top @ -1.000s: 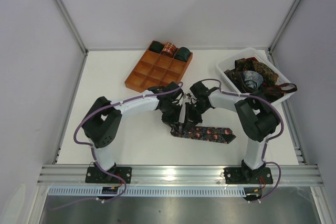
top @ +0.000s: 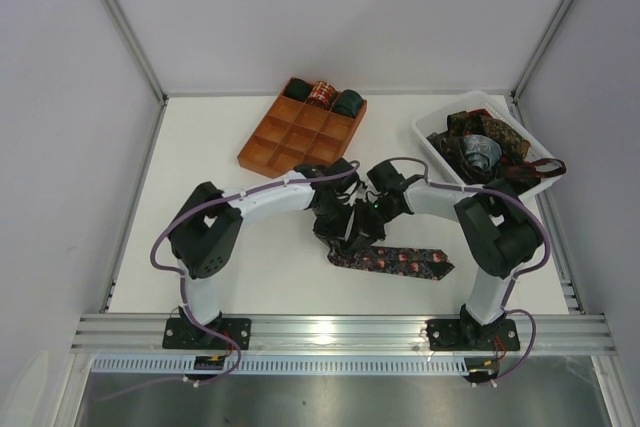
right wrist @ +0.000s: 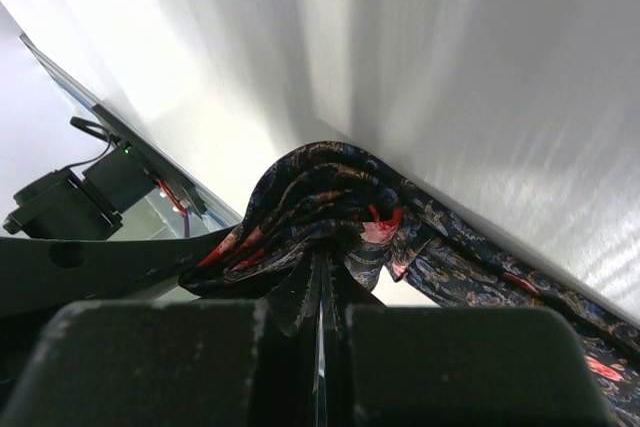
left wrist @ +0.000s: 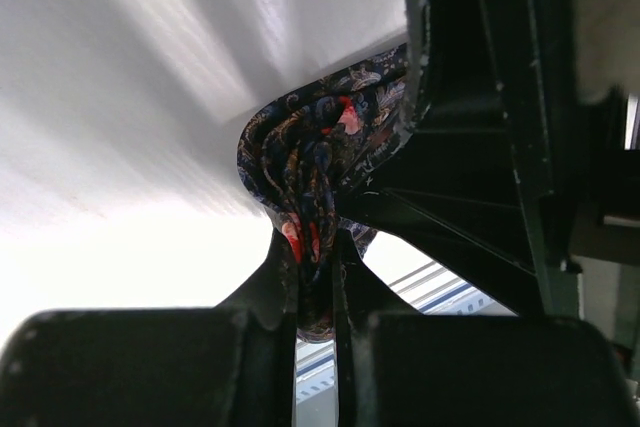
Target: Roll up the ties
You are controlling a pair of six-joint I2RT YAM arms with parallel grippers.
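A dark floral tie with red flowers (top: 405, 262) lies across the front middle of the white table, its pointed end to the right. Its left end is bunched into a rolled fold (right wrist: 320, 192). My left gripper is shut on this bunched fabric, which bulges out between its fingers. Close beside it, my right gripper is shut, tips against the roll, with no cloth clearly showing between them. Seen from the top, both grippers meet at the tie's left end and partly hide the roll.
Behind the arms stands a brown compartment box (top: 285, 137) with several rolled ties in its far row. At the back right, a white bin (top: 425, 132) holds a heap of ties. Bare table lies left and in front of the tie.
Both grippers and the tie have shifted slightly to the right and toward the table's front edge. The box and bin have not moved.
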